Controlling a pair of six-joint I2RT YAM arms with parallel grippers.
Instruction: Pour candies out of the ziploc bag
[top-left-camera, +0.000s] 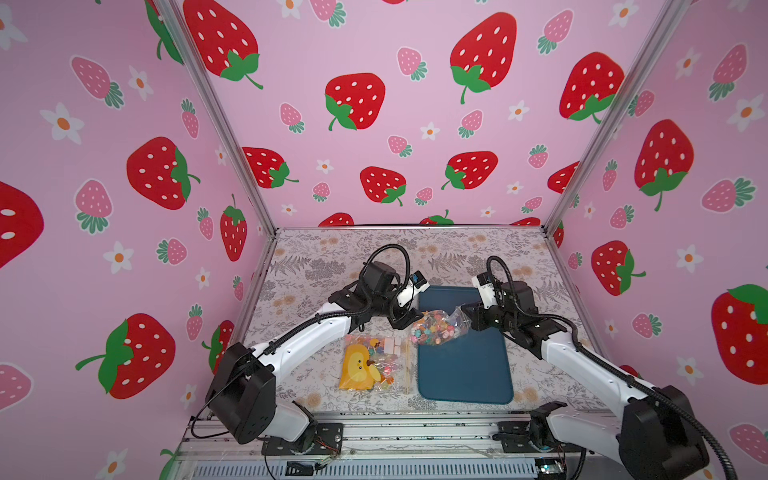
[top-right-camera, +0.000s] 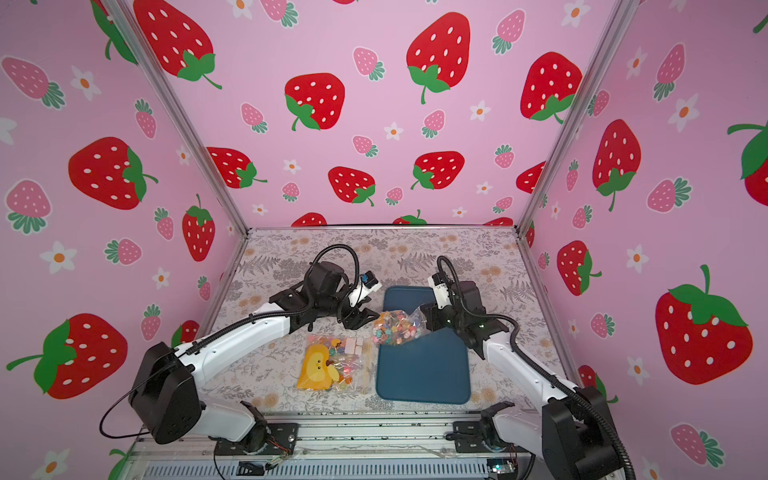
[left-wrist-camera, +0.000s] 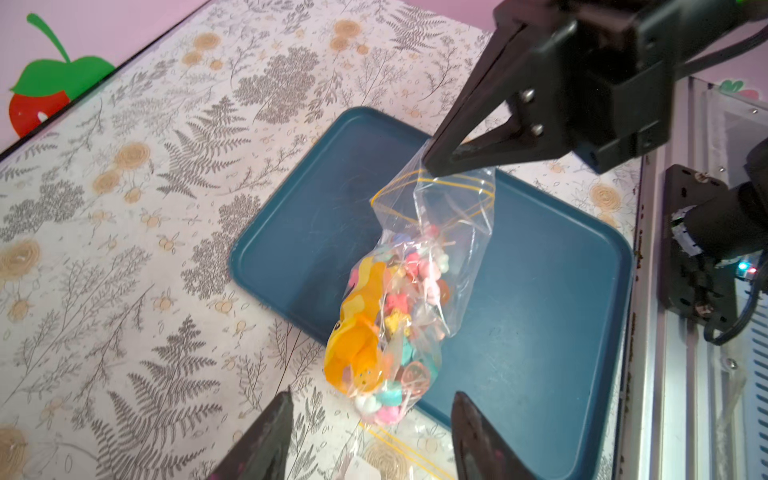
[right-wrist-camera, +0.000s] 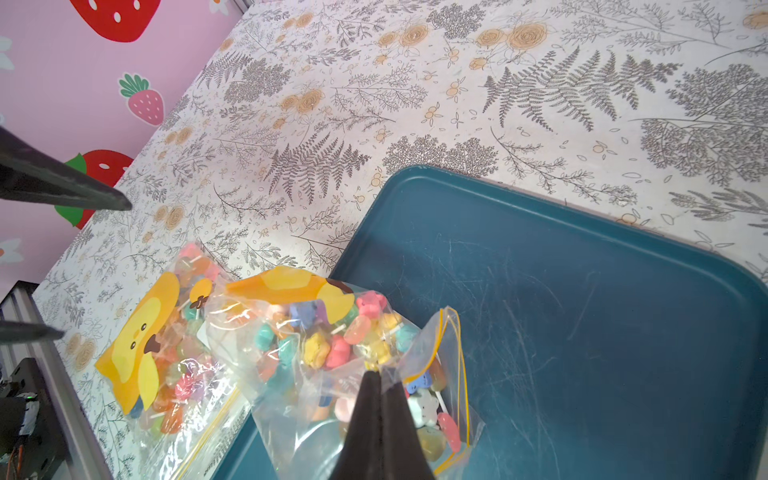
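Observation:
A clear ziploc bag of colourful candies (left-wrist-camera: 400, 296) with a yellow printed side hangs over the left edge of the blue tray (left-wrist-camera: 528, 336). My right gripper is shut on the bag's zip-edge end, its fingers (right-wrist-camera: 376, 432) pressed together over the thin plastic. At the bag's candy-filled end, my left gripper stands open, with the bag just beyond its fingertips and not held. In the top left view the bag (top-left-camera: 436, 328) stretches between the two grippers. Whether its mouth is parted is hard to tell.
Another candy bag with a yellow animal print (top-left-camera: 360, 369) lies on the table left of the tray, partly below the held bag in the right wrist view. The tray's front and right parts are empty. Bare patterned table (top-left-camera: 320, 256) extends behind.

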